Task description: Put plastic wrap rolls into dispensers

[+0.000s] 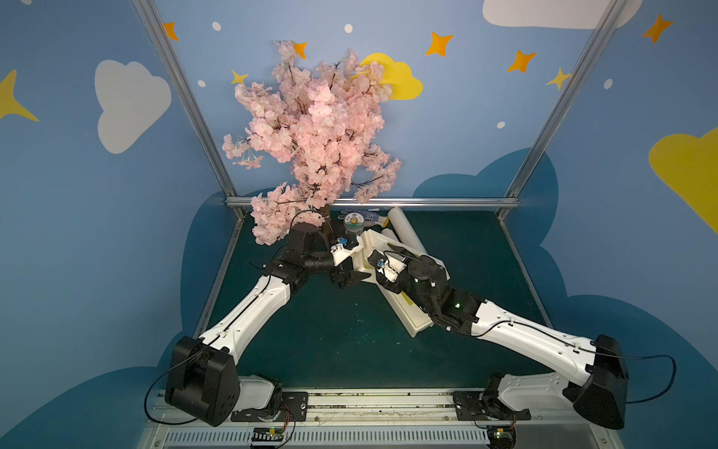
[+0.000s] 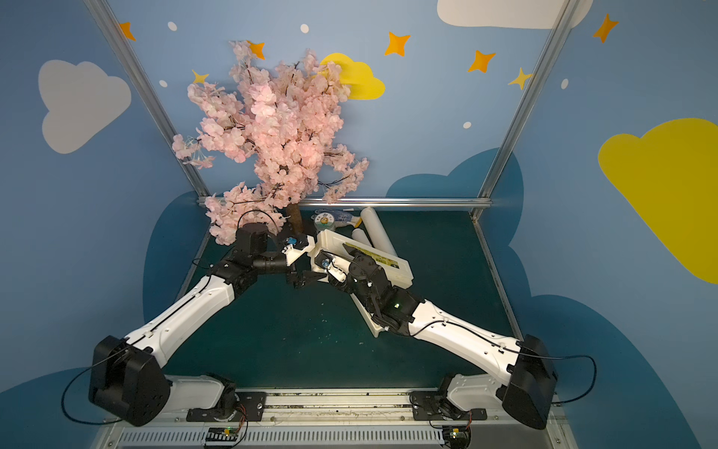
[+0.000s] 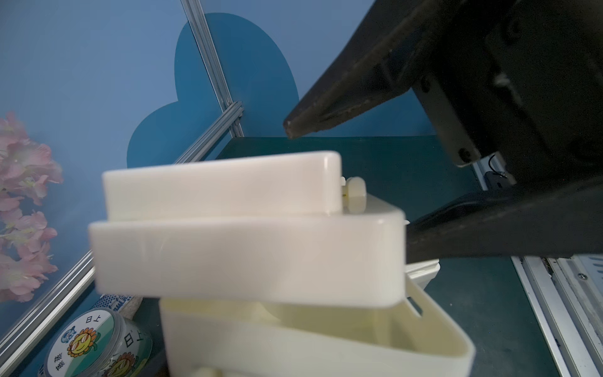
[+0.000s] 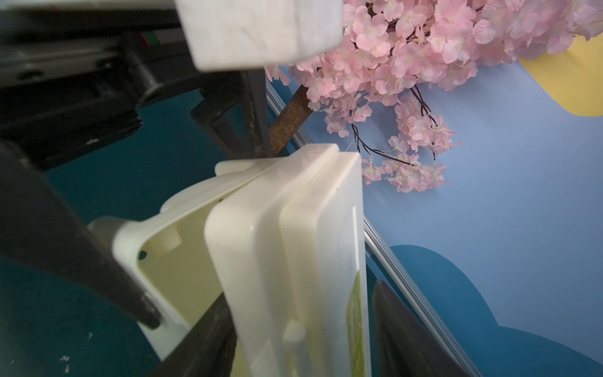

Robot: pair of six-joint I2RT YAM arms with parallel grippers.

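Observation:
A stepped white dispenser part (image 3: 245, 257) (image 4: 267, 220), with a yellow-green label (image 4: 355, 333), sits above a hollow cream part (image 3: 314, 348) (image 4: 188, 257). Two fingers of my right gripper stand open on either side of the stepped part. My left gripper is open around the end of the hollow part. Its own fingers barely show, if at all, in the left wrist view. Another pale dispenser section (image 1: 411, 318) extends toward the front under the right arm. At the back lie a long white roll (image 1: 404, 228) and a shorter one (image 2: 360, 237), partly hidden.
A round labelled tub (image 1: 353, 220) and a blue-patterned item (image 2: 342, 217) stand at the back beside the blossom tree (image 1: 321, 134). Both arms crowd the middle. The table (image 1: 314, 340) is clear at front left and far right.

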